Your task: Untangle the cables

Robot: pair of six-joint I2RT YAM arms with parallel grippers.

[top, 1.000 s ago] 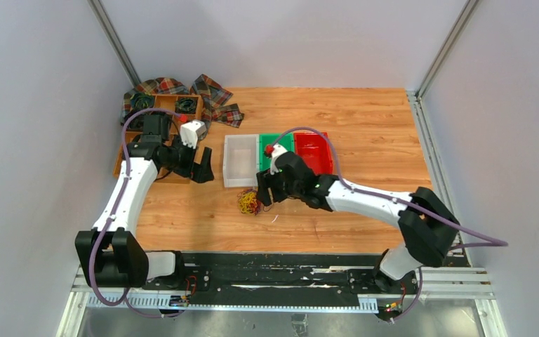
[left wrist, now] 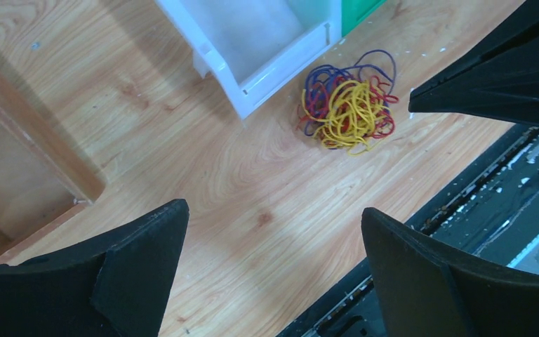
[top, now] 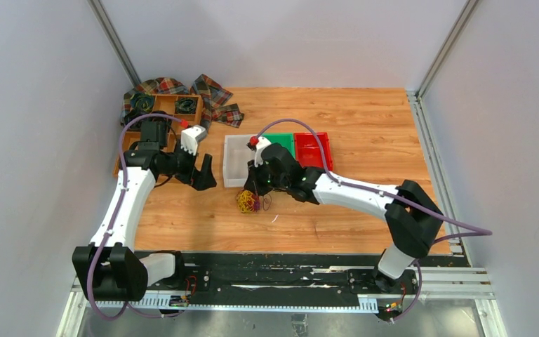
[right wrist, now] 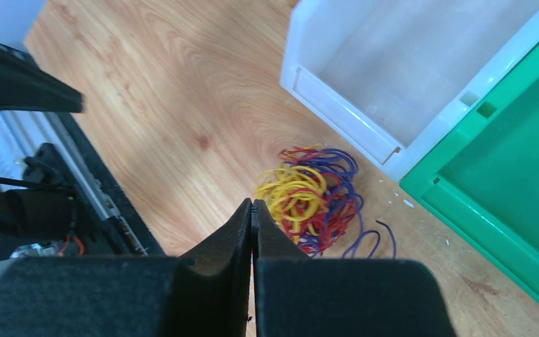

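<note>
A tangled clump of yellow, red and blue cables (top: 247,201) lies on the wooden table in front of the white box (top: 236,159), with a blue loop straying out; it also shows in the left wrist view (left wrist: 351,112) and right wrist view (right wrist: 302,196). My left gripper (top: 204,173) stands open to the left of the clump, above bare wood. My right gripper is shut, hovering at the clump's edge with its tips over the yellow strands; whether it touches them I cannot tell, and nothing clear shows between its fingers.
A green box (right wrist: 509,168) and a red box (top: 311,147) stand beside the white one. A wooden compartment box (left wrist: 35,126) and plaid cloth (top: 221,112) are at the left. The table is clear at the right and back.
My right gripper has moved leftward over the cables and closed from open. My left gripper has shifted slightly toward the front and right.
</note>
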